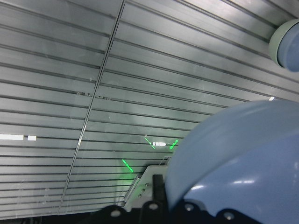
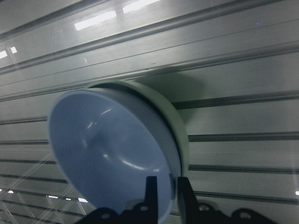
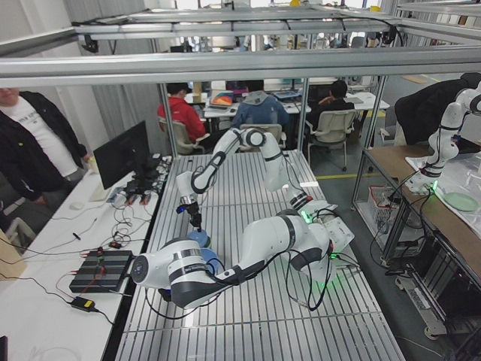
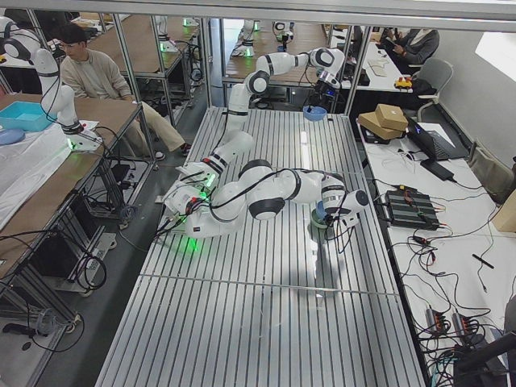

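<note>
In the right wrist view a tilted blue bowl (image 2: 107,140) sits inside a pale green bowl (image 2: 175,119) on the slatted table; my right gripper grips the blue bowl's rim. The left wrist view shows a large blue bowl (image 1: 243,154) filling the lower right, held at its rim by my left gripper, whose fingertips are mostly hidden behind it. In the camera right view this bowl (image 4: 314,113) hangs beneath the far arm. The nested bowls also show small at that wrist view's upper right.
The slatted metal table (image 4: 250,322) is largely bare apart from the arms and bowls. A side desk (image 3: 52,331) with cables, a monitor and black boxes runs along one edge. Metal frame posts and rails surround the table.
</note>
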